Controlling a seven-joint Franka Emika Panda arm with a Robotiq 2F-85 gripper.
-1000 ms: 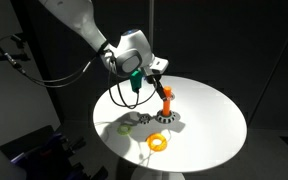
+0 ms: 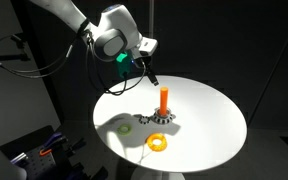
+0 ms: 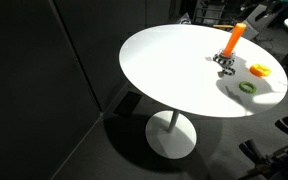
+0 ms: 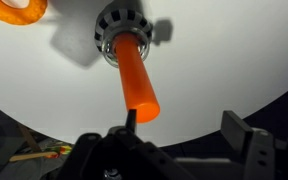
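An orange post point(image 2: 164, 101) stands upright on a patterned base point(image 2: 163, 118) on the round white table point(image 2: 209, 125). Seen from the wrist, the post point(image 4: 134, 75) rises from its black-and-white base point(image 4: 124, 28), its tip close to the left finger. My gripper has its fingers wide apart, with bare table showing in most of the gap. In exterior view 1 the gripper point(image 2: 152, 79) is up and to the left of the post's top. An orange ring point(image 2: 157, 142) and a green ring point(image 2: 125, 129) lie flat on the table.
The table's right side is bare. Past the table edge in the wrist view lies dark floor with some clutter point(image 4: 44, 148). A dark stand point(image 2: 52, 148) is on the floor left of the table in exterior view 1.
My arm has risen and drawn left, so the gripper is now farther from the top of the post. The post and both rings look unmoved.
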